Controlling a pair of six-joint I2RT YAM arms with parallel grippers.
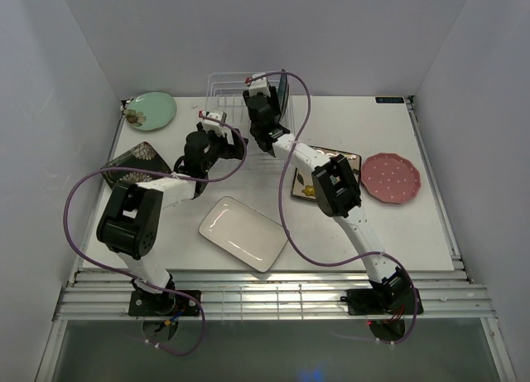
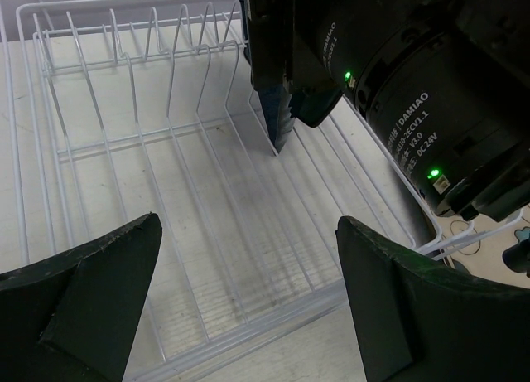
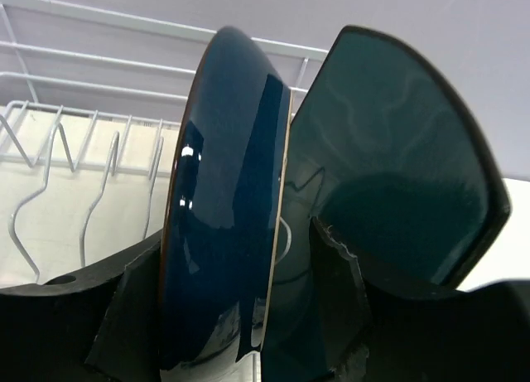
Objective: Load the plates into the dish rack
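Observation:
A white wire dish rack (image 1: 224, 88) stands at the back centre. In its right end one dark blue-teal plate (image 3: 222, 191) and another such plate (image 3: 397, 158) stand upright. My right gripper is open at them, one finger either side of the nearer plate. My left gripper hangs open over the rack's left part, nothing between its fingers; empty wire slots show below it.
Loose plates lie around the rack: green (image 1: 150, 111) at back left, dark (image 1: 141, 157) at left, cream (image 1: 243, 233) in front, a flower-patterned one (image 1: 302, 187) and pink (image 1: 391, 178) at right.

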